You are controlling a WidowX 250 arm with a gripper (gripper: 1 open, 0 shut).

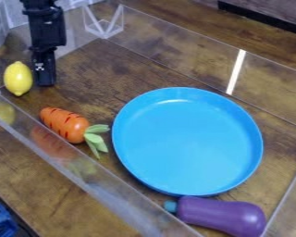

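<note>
My black gripper (43, 72) is low at the upper left of the camera view, just right of a yellow lemon (18, 78), which rests on the wooden surface by the clear left wall. The fingers look shut, with nothing visible between them. An orange toy carrot (67, 123) with pale green leaves lies below them. A large blue plate (187, 139) fills the middle right, and a purple toy eggplant (222, 216) lies at the bottom right.
Clear plastic walls (119, 199) border the area. Bare wood (126, 69) lies open between my gripper and the plate. Something blue sits outside at the bottom left.
</note>
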